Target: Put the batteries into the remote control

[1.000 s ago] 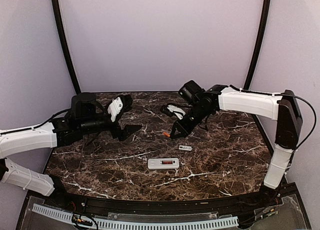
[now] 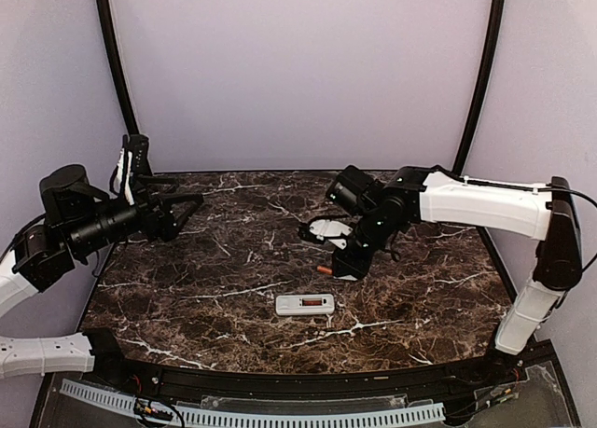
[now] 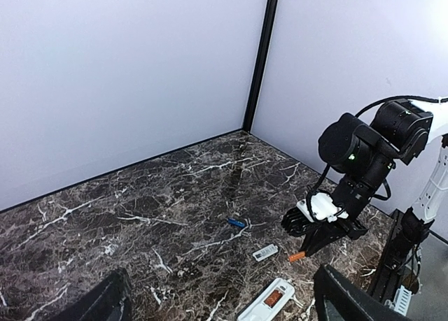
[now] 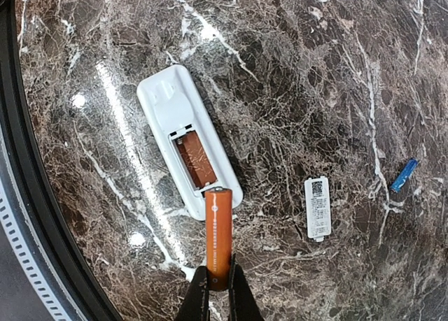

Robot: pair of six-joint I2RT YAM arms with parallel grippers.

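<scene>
The white remote control (image 2: 291, 305) lies near the front middle of the table, its battery compartment (image 4: 196, 158) uncovered. In the right wrist view an orange battery (image 4: 219, 230) is held by one end, with my right gripper shut on it; its free end overlaps the remote's lower edge in that view. From the left wrist view the battery (image 3: 297, 256) hangs past the remote's far end, apart from it. The white cover (image 4: 318, 208) lies loose beside the remote. At the left, my left gripper (image 2: 191, 209) stands open and empty, away from the remote.
A small blue battery lies on the table beyond the cover, also visible as a blue battery (image 3: 236, 222) in the left wrist view. The marble tabletop (image 2: 233, 251) is clear on its left side. A dark rail (image 2: 280, 376) runs along the front edge.
The left arm has swung back to the left, away from the middle. My right gripper has come toward the front and slightly to the right with the orange battery, now hiding most of the cover in the top view.
</scene>
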